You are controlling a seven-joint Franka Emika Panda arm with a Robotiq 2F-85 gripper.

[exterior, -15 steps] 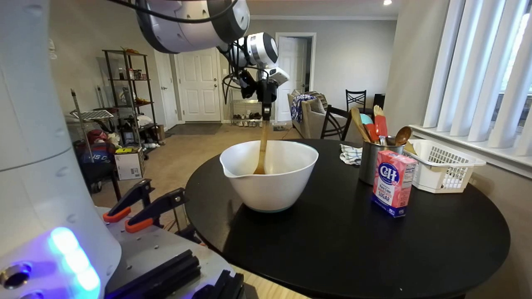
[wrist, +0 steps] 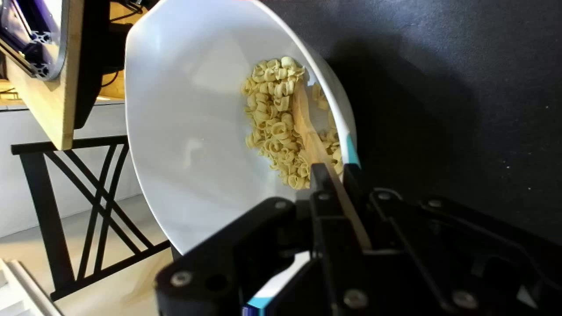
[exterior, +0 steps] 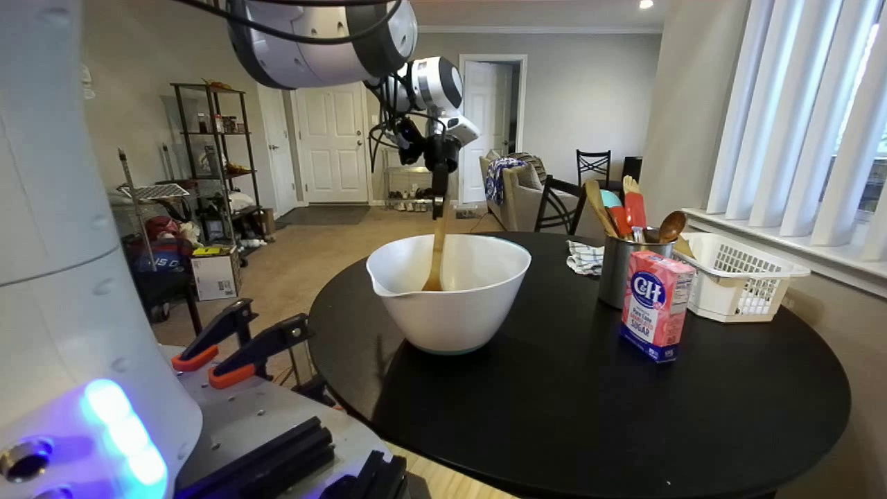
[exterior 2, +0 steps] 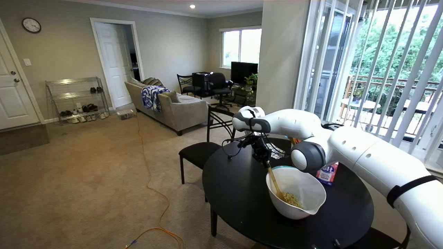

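Note:
A white mixing bowl (exterior: 449, 299) stands on the black table, with small curled pasta (wrist: 274, 126) in its bottom. A wooden spoon (exterior 2: 274, 181) leans in the bowl, its head among the pasta and its handle rising past the rim. Above the bowl's far side, my gripper (exterior: 438, 208) points down at the handle. In the wrist view the gripper has its black fingers (wrist: 321, 184) around the slanting spoon handle (wrist: 345, 202). Whether a finger touches the handle is hard to see.
A pink sugar box (exterior: 655, 306) stands right of the bowl, before a metal utensil holder (exterior: 613, 270) and a white basket (exterior: 736, 287). A checked cloth (exterior: 586, 258) lies farther back. The table's front right is bare.
My gripper has shifted slightly left, and its fingers now reach lower beside the spoon handle. The handle's upper part leans a little less to the right; the bowl has stayed put.

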